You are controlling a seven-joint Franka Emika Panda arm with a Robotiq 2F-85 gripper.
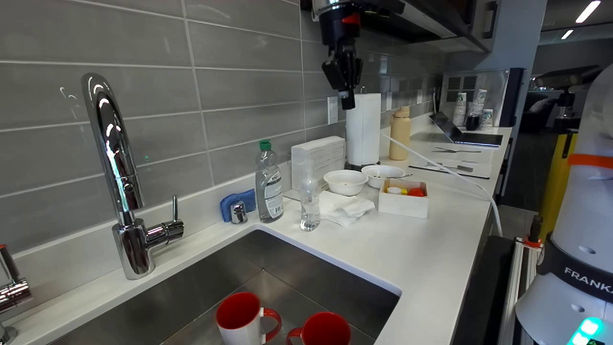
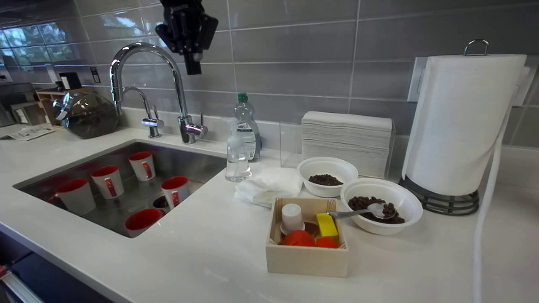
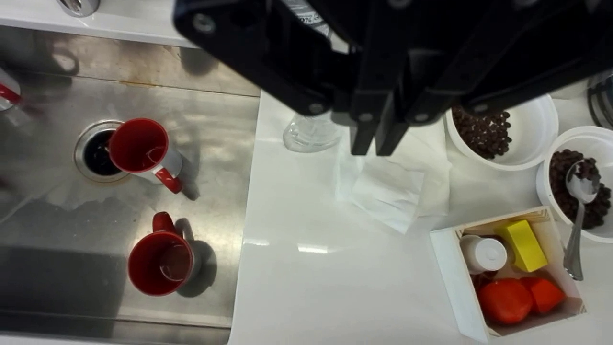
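Observation:
High over the counter hangs my gripper, its fingers shut and nothing showing between the fingers. In the wrist view it lies above a white napkin (image 3: 391, 189) and a clear bottle (image 3: 310, 133), which the gripper partly covers. The napkin is crumpled on the counter; the bottle stands upright beside it. To the right, a small wooden box (image 2: 307, 260) holds a yellow block (image 2: 327, 227), a white cup-shaped piece (image 2: 292, 218) and red pieces (image 2: 299, 238). Two white bowls (image 2: 328, 166) contain dark round bits, and a spoon (image 2: 348, 214) rests in the nearer one.
Several red-and-white mugs (image 2: 107, 182) stand in the steel sink (image 3: 224, 115). Along the wall are the tall faucet (image 1: 118, 166), a dish soap bottle (image 1: 268, 187), a napkin stack (image 2: 348, 141) and a paper towel roll (image 2: 462, 126). The front counter (image 3: 299, 287) is bare.

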